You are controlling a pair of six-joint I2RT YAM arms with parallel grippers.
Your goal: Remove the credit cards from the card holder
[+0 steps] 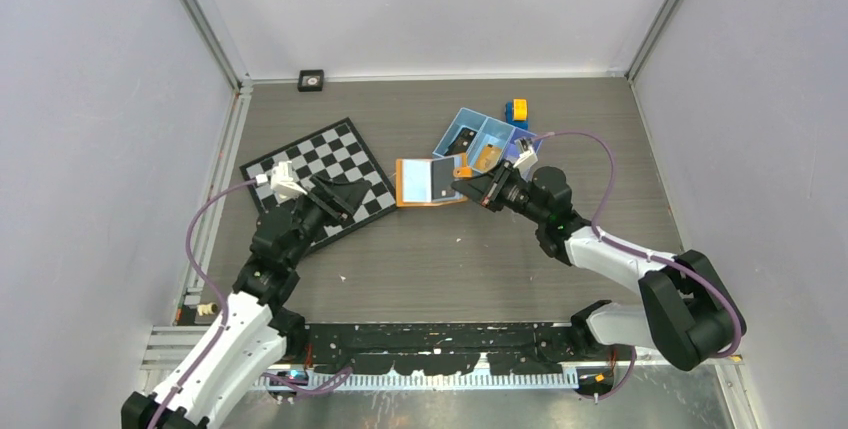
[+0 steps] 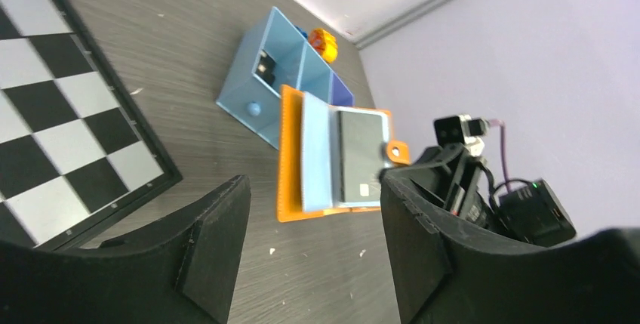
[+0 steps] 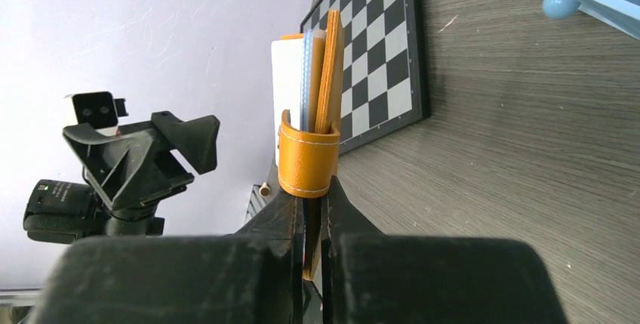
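An orange card holder [image 2: 289, 150], folded open, is held up in the air by my right gripper, which is shut on its strap end [image 3: 309, 162]. A pale sleeve or card [image 2: 317, 154] and a dark grey panel [image 2: 362, 156] face the left wrist camera. Seen edge-on in the right wrist view, layers of white and blue stand inside the orange cover. Off to the left, my left gripper [image 1: 362, 199] is apart from the holder, its fingers wide open and empty. Whether separate cards sit in the sleeves is hard to tell.
A chessboard [image 1: 335, 154] lies on the left of the table. Behind the holder stands a blue divided box [image 1: 462, 117] with a dark item and an orange one inside. A yellow and blue block [image 1: 518, 112] sits beyond it. The front middle of the table is clear.
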